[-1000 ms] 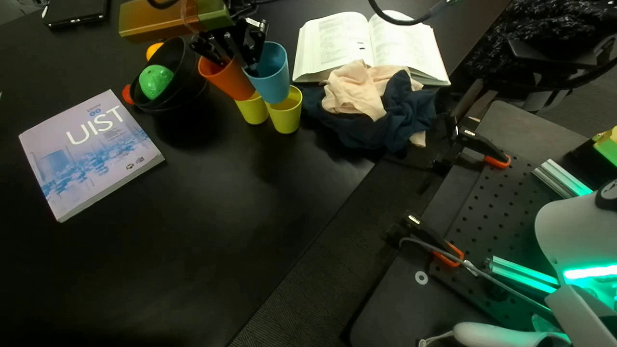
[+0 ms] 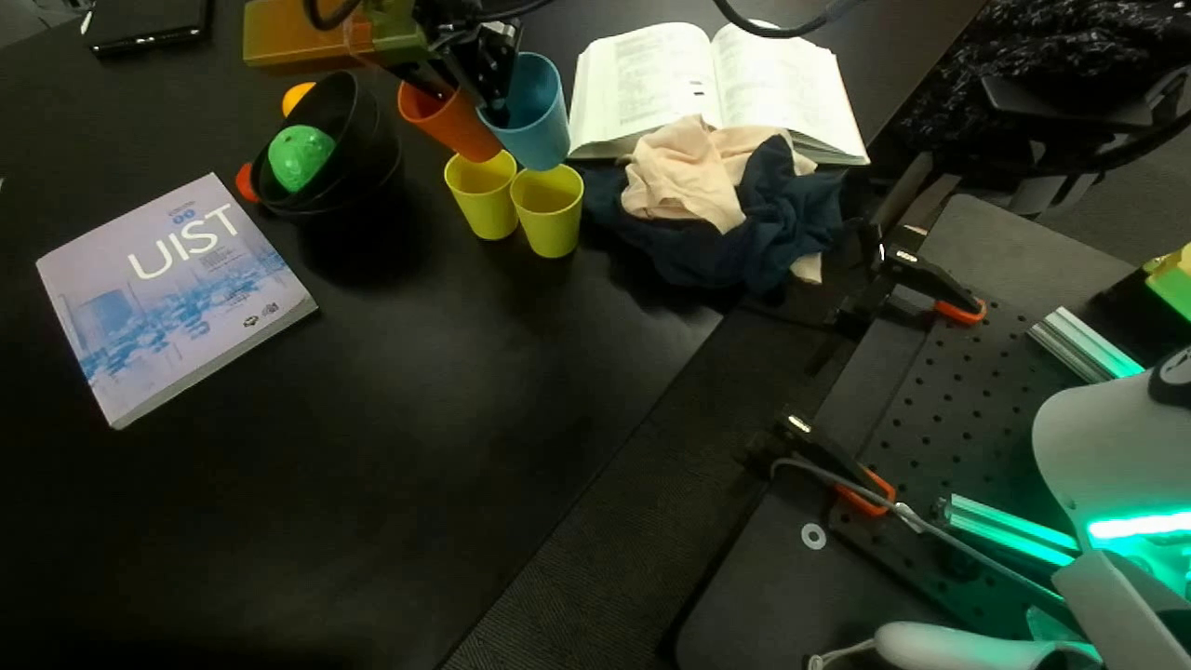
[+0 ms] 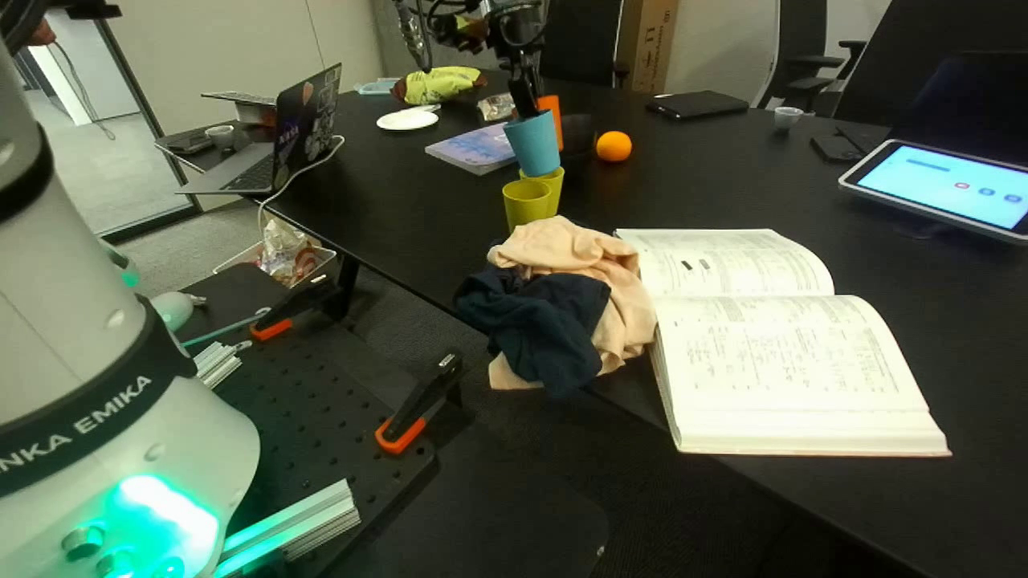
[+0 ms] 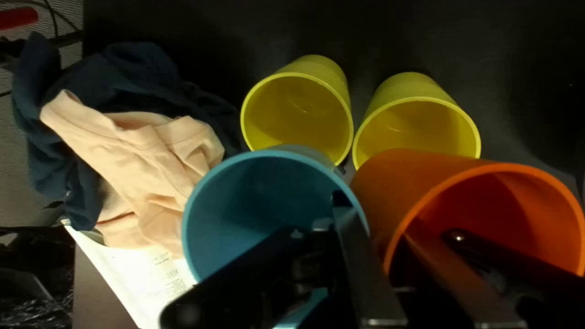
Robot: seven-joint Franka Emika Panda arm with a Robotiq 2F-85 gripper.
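My gripper is shut on the adjoining walls of a blue cup (image 4: 263, 192) and an orange cup (image 4: 411, 175). One finger reaches into each cup in the wrist view. The two cups hang side by side, tilted, with the orange one leaning more. Two yellow cups, one on the left (image 4: 299, 112) and one on the right (image 4: 419, 123) of the wrist view, stand close together on the table. In exterior view 1, the held cups (image 2: 536, 112) appear just behind and above the yellow pair. Exterior view 2 shows the orange cup mostly hidden behind the blue cup (image 3: 535, 144).
Cream and navy cloths (image 2: 692, 184) lie heaped beside the yellow cups, against an open book (image 2: 726, 89). Black bowls (image 2: 346, 156) with a green ball (image 2: 299, 156) stand on the other side. A UIST book (image 2: 173, 296) lies farther off; the table's front is clear.
Both held cups have shifted up and slightly right in exterior view 1 with my gripper. More of the yellow cups shows now. The yellow cups, cloths and books have stayed put.
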